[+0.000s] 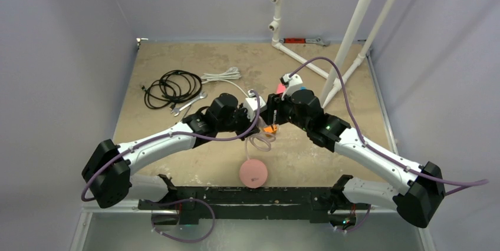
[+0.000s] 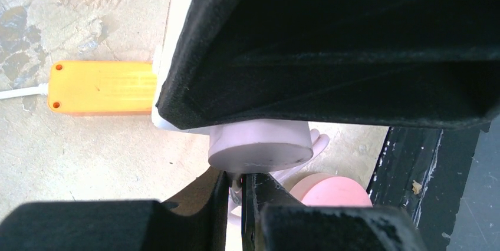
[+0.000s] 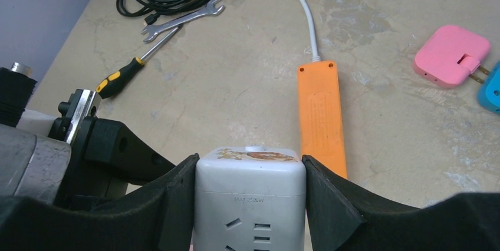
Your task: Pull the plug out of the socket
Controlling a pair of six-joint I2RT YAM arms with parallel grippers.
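Observation:
In the right wrist view a white box-shaped socket (image 3: pixel 250 215) with slots is clamped between both fingers of my right gripper. A pale round plug (image 2: pixel 259 148) sits against the socket's underside in the left wrist view; the dark finger above hides where they meet. Right below the plug, my left gripper is nearly closed, with a narrow sliver between its fingertips that looks like the plug's cable. Loops of that pale pink cable (image 2: pixel 319 142) pass behind the fingers. From above, the two grippers meet over the table's middle, covering plug and socket.
Behind the socket lies an orange power strip (image 3: pixel 323 109). A pink plug (image 3: pixel 451 56) rests to its right, and a screwdriver (image 3: pixel 119 78) and wrench (image 3: pixel 183 20) to its left. The pink disc (image 1: pixel 253 173) lies near the front edge. White pipes (image 1: pixel 357 33) stand at back right.

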